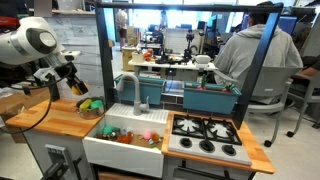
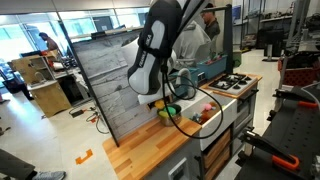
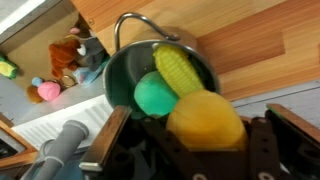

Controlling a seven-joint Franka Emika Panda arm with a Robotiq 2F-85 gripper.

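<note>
A rounded orange-yellow object (image 3: 205,120) fills the space between my gripper's fingers (image 3: 108,138), which stand well apart on its two sides. My gripper (image 1: 74,86) is above the left side of a metal pot (image 1: 90,111), shut on this object, which hangs well above the counter. Inside the pot (image 3: 122,72) lie a green round thing (image 3: 155,94) and a yellow corn cob (image 3: 178,70). The orange object hides part of the corn and the pot's near side. In exterior view 2 the gripper is small and partly blends with the arm.
To the right of the pot, a white sink (image 1: 120,154) holds several colourful toys, with a grey faucet (image 1: 138,90) behind it. A stove (image 1: 208,136) stands farther right. Wooden counter (image 1: 60,119) lies bare left of the pot. Blue bins (image 1: 208,100) hang at the back.
</note>
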